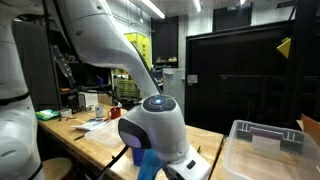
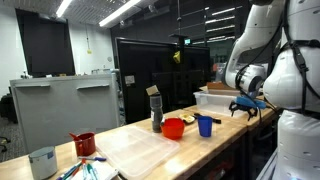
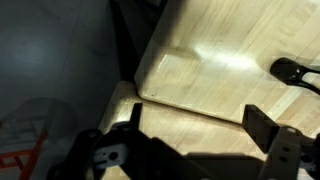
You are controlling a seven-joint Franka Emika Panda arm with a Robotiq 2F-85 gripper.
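Note:
In the wrist view, the fingers of my gripper stand wide apart, with only bare wooden table (image 3: 200, 80) showing between them. A black object (image 3: 290, 72), perhaps a handle, lies on the wood at the right, clear of the fingers. Exterior view 2 has my gripper (image 2: 250, 107) low at the table's right end. On the table there are a blue cup (image 2: 205, 127), a red bowl (image 2: 173, 128) and a tall dark bottle with a light tan object on top (image 2: 155, 112). The arm hides most of the blue cup in exterior view 1.
A clear plastic bin (image 1: 265, 150) stands right of the arm. Toward the table's far end are a white tray (image 2: 150, 150), a red pot (image 2: 85, 143), a white pot (image 2: 43, 162) and several markers. The table edge and dark floor (image 3: 50, 60) lie left in the wrist view.

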